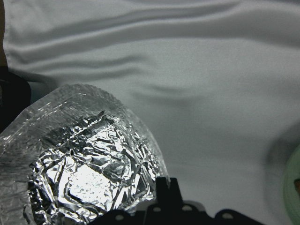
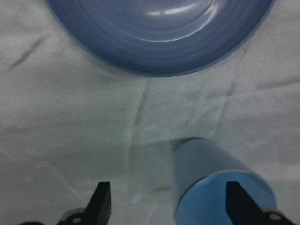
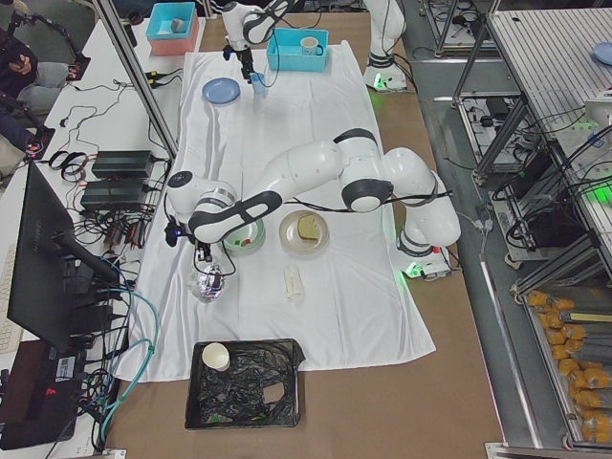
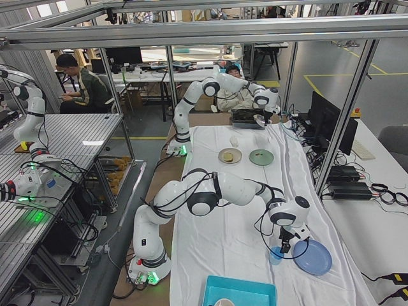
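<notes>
A crumpled foil-lined clear container (image 3: 207,283) is held above the white cloth by my left gripper. My left gripper is just at its rim, fingertips close together; it grips the rim. A green plate (image 3: 246,241) and a beige plate with a yellow item (image 3: 292,232) are nearby. At the other end, my right gripper is open around a light blue cup (image 2: 197,159), one finger over its mouth. A blue plate (image 2: 159,56) lies beside the cup.
A black lined bin (image 3: 241,411) with a white cup stands past the cloth's near edge. A turquoise bin (image 4: 239,290) sits at the far end. A pale thin item (image 3: 294,282) lies on the cloth, whose middle is clear.
</notes>
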